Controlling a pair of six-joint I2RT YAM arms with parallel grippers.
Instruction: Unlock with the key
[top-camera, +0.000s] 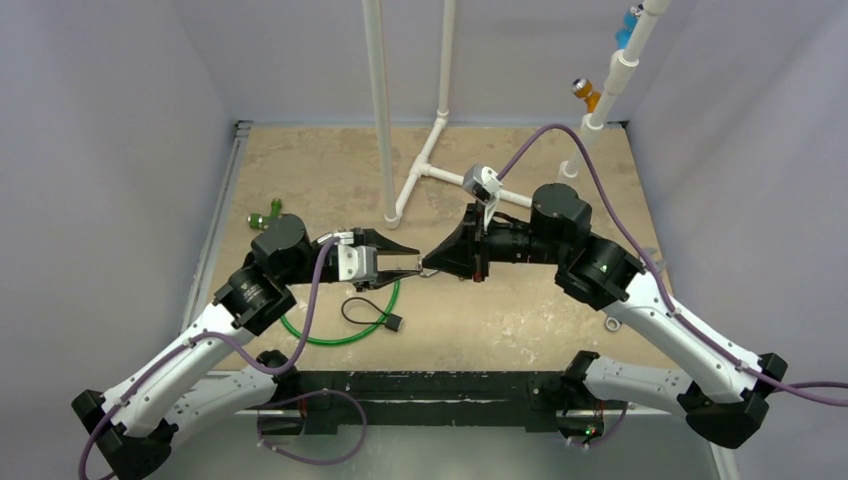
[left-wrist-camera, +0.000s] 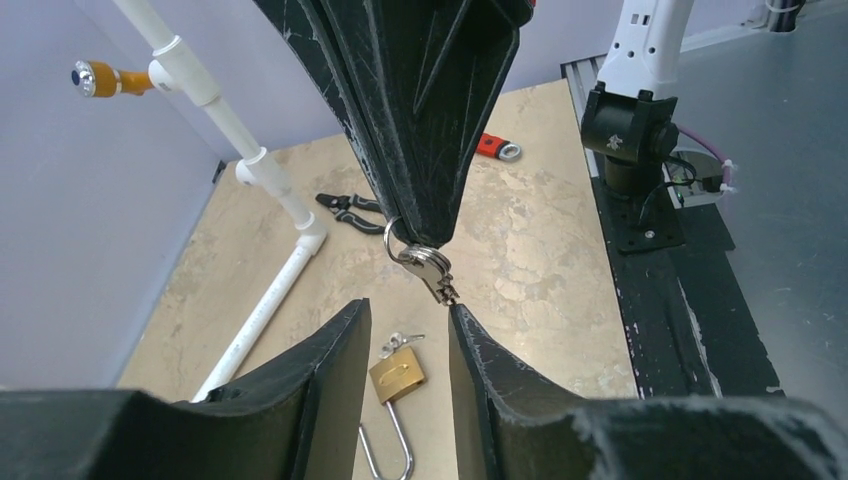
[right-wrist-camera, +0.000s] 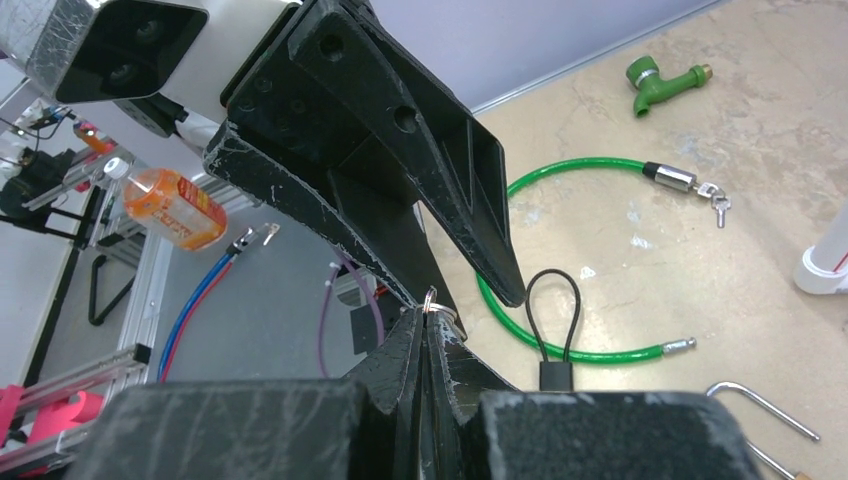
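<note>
A small bunch of silver keys (left-wrist-camera: 428, 268) on a ring hangs from the tips of my right gripper (top-camera: 428, 264), which is shut on the ring (right-wrist-camera: 440, 311). My left gripper faces it, its fingers apart and nothing gripped between them. The keys' lower end is close to the tip of one left finger (left-wrist-camera: 463, 345); whether they touch I cannot tell. Below, on the board, lies a brass padlock (left-wrist-camera: 397, 376) with its long shackle (left-wrist-camera: 402, 438) and another small bunch of keys (left-wrist-camera: 398, 344) at its other end.
A green cable lock (right-wrist-camera: 590, 162) with its own keys (right-wrist-camera: 720, 203), a black cable loop (top-camera: 372, 312) and a green tap (right-wrist-camera: 668, 84) lie on the left side. White pipes (top-camera: 378, 100) stand behind the grippers. Pliers (left-wrist-camera: 350, 210) lie on the board.
</note>
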